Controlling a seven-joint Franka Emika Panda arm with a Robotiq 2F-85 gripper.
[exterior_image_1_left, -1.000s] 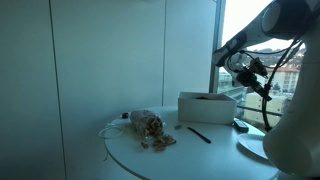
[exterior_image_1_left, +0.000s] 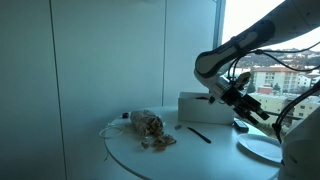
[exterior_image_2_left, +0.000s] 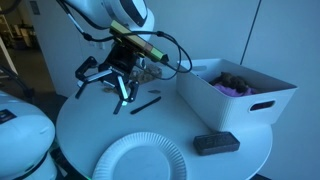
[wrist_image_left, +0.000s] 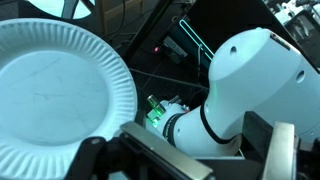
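My gripper (exterior_image_2_left: 101, 101) stands open above the table, with nothing between its fingers. A white paper plate (exterior_image_2_left: 140, 160) with a fluted rim lies at the table's edge, empty. In the wrist view the plate (wrist_image_left: 52, 97) fills the left side, off to one side of the gripper. A light box (exterior_image_2_left: 262, 103) holds dark and purple items. Beside it rests a dark oblong block (exterior_image_2_left: 216, 143). A thin dark tool (exterior_image_1_left: 200, 134) lies on the tabletop.
At the table's far side from the arm sits a crumpled brown bag (exterior_image_1_left: 147, 123), with small brown pieces (exterior_image_1_left: 161, 143) near it. The white table (exterior_image_1_left: 190, 160) is bare in front of the tool. My robot base (wrist_image_left: 235, 90) shows in the wrist view.
In exterior view 1 my arm has swung left from the window side and come lower, closer to the plate and the box. The objects on the table have not moved.
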